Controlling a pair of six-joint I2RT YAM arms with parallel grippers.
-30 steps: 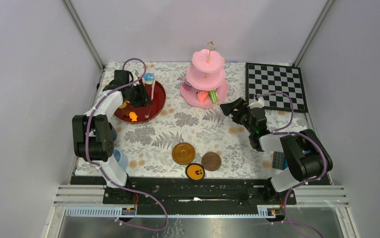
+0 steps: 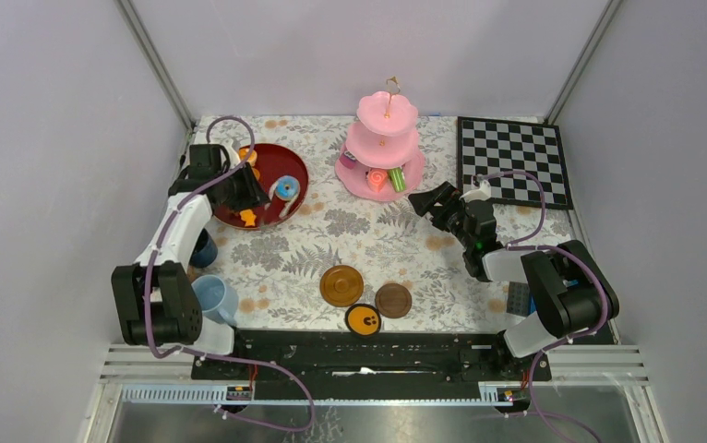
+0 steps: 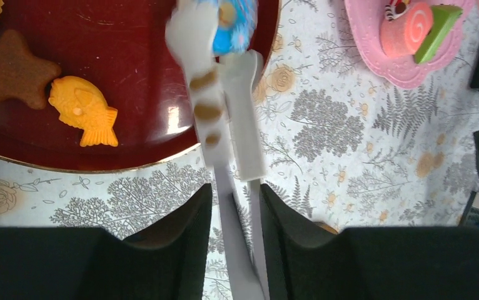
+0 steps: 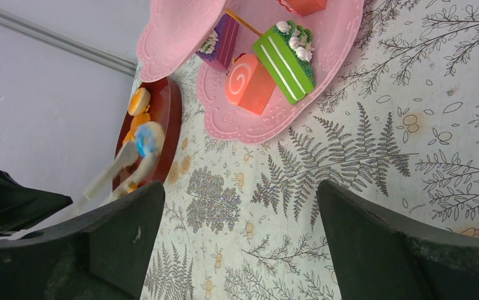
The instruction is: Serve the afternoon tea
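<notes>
In the left wrist view, light tongs [image 3: 247,119] pass between the fingers of my left gripper, which is closed round their arms. A blue-iced donut [image 3: 236,28] is at the tongs' tips, over the right side of the dark red tray [image 2: 283,155]; whether it is clear of the tray floor is hard to tell. My right gripper [image 2: 421,205] stands open and empty, in front of the pink three-tier stand [image 2: 382,148]. On the stand's bottom tier sit a green cake slice [image 4: 284,65], a pink roll [image 4: 249,84] and a purple cake [image 4: 226,40].
An orange fish [image 3: 85,107] and a brown star [image 3: 15,69] lie in the tray. Round coasters [image 2: 341,285] are at the front middle, a blue mug [image 2: 216,297] at front left, a checkered board [image 2: 513,161] at back right. The cloth between tray and stand is clear.
My left arm has shifted left and toward the front. The tongs have swung, bringing the donut from the tray's back edge to its right-hand middle. The right arm stays still.
</notes>
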